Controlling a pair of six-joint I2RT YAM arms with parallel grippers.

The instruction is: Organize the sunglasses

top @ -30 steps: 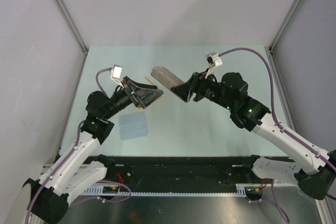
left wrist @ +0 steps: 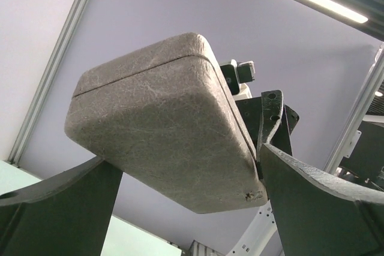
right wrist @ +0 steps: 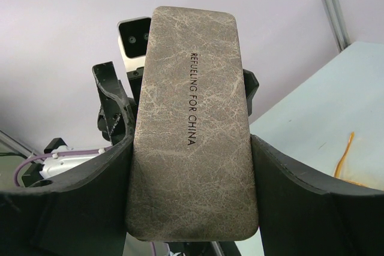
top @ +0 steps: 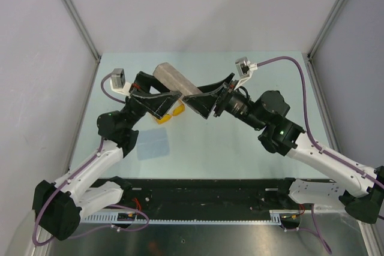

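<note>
A tan, mottled glasses case (top: 174,79) is held up in the air; in the right wrist view the case (right wrist: 192,118) shows "REFUELING FOR CHINA" on its face. My right gripper (top: 201,101) is shut on one end of it. My left gripper (top: 157,99) is open around the case's other end, its fingers on either side of it in the left wrist view, where the case (left wrist: 162,124) fills the middle. Yellow sunglasses (top: 163,117) lie on the table below the grippers, partly hidden by them.
A pale blue cloth (top: 152,145) lies on the left of the table. The table's right side and front are clear apart from the arms overhead. Walls stand at the back and both sides.
My left gripper has risen toward the case and now surrounds its far end. The right gripper and case have shifted a little leftward, the case staying held.
</note>
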